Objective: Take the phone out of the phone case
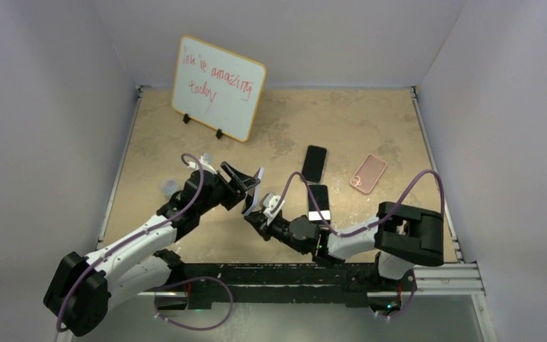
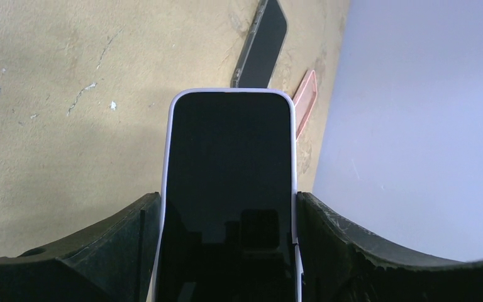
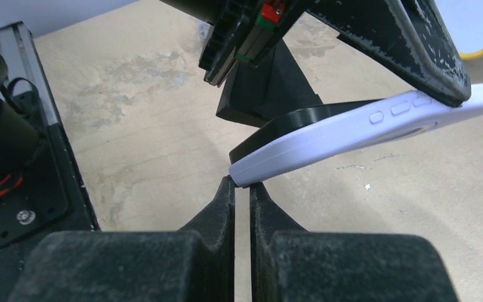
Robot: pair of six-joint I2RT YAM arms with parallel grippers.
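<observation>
A black phone point(image 2: 229, 157) in a lilac case point(image 3: 327, 138) is held up off the table. My left gripper is shut on it across the long sides. In the right wrist view the phone's black body stands slightly proud of the case's rim toward the lower corner. The fingertips of my right gripper meet that corner from below, close together; whether they grip it is unclear. In the top view the cased phone stands on edge between both grippers.
Two black phones point(image 1: 315, 162) point(image 1: 318, 197) and a pink case point(image 1: 368, 173) lie to the right. A whiteboard point(image 1: 217, 85) stands at the back left, a small clear container point(image 1: 170, 188) at the left. The table's middle back is clear.
</observation>
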